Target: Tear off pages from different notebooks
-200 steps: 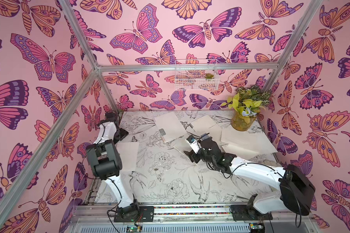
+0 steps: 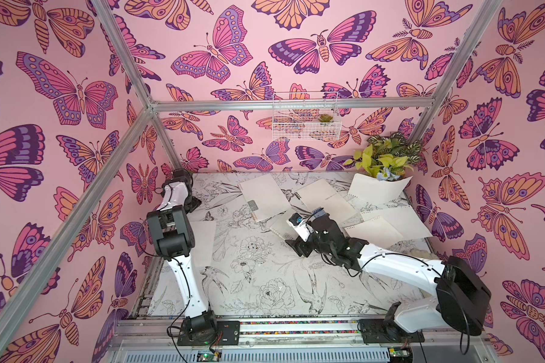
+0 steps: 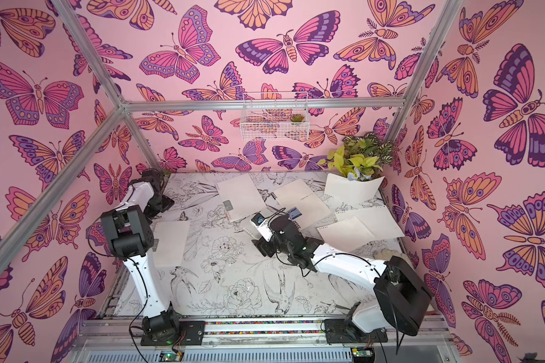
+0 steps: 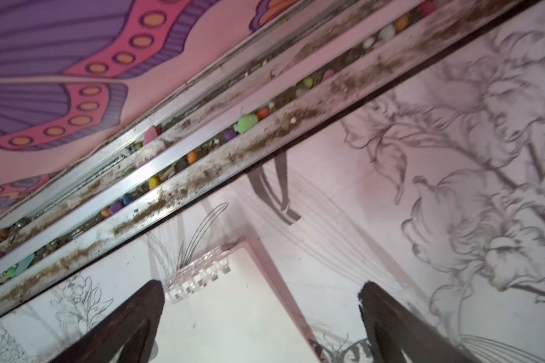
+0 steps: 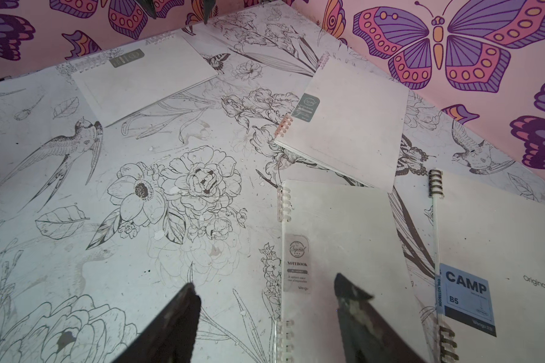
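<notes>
In the right wrist view, my right gripper hangs over a ring-bound notebook [image 5: 351, 242] with a small grey label, fingers apart and nothing between them. A CAMP B5 notebook [image 5: 508, 242] lies to its right. Another notebook [image 5: 351, 121] is farther back, and one more [image 5: 145, 78] lies at the far left. Over that left notebook [image 4: 224, 320], near the table's left edge, my left gripper stands open and empty. A loose white page [image 2: 378, 188] is upright in front of the plant, hiding its pot.
Loose pages [image 2: 372, 233] lie flat at the table's right side, partly behind the right arm. A leafy plant [image 2: 387, 154] fills the back right corner. A wire basket [image 2: 305, 124] hangs on the back wall. The table's front middle is clear.
The loose page has slid from the other sheets back toward the plant and now stands up, covering the pot. My left arm has swung slightly right; the right arm has barely moved.
</notes>
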